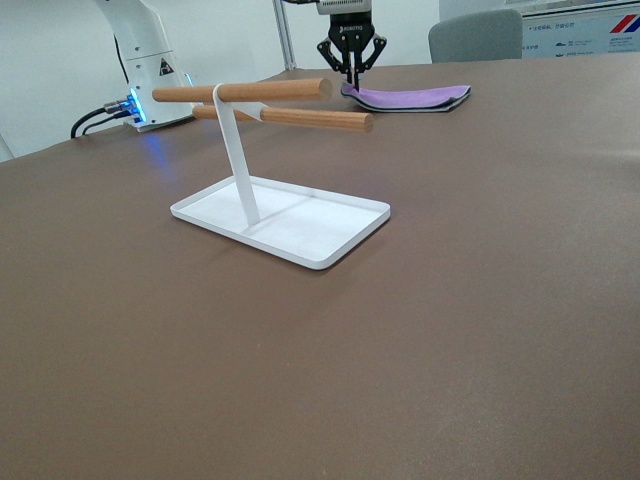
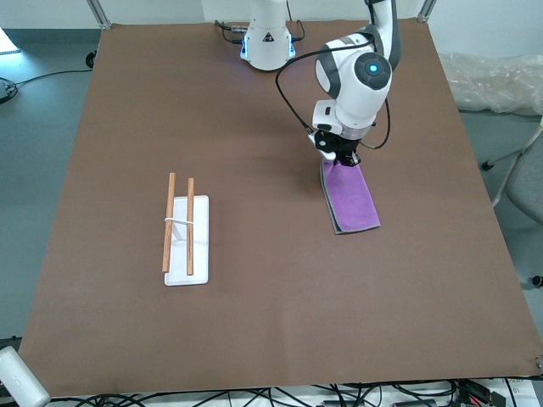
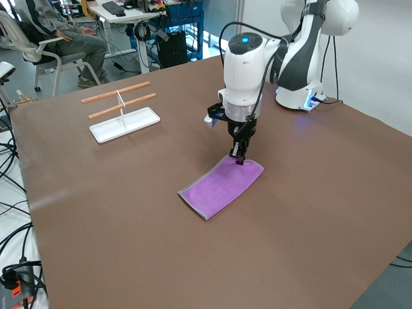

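Note:
A folded purple cloth with a grey edge (image 2: 352, 199) lies on the brown table, and my gripper (image 3: 238, 156) is down at its end nearest the robot base, fingertips at the cloth (image 3: 219, 190). In the top view the gripper (image 1: 352, 80) points straight down at the cloth's left end; whether it grips the fabric is not clear. A white rack (image 2: 199, 242) with two horizontal wooden bars (image 1: 280, 89) on a white upright and tray base stands apart from the cloth, toward the left in the left view.
The robot's base (image 2: 265, 47) is at the back edge of the table (image 2: 280, 322), with cables looping from it. Most of the tabletop around the rack and cloth is clear. A grey chair (image 2: 528, 178) stands off the table's side.

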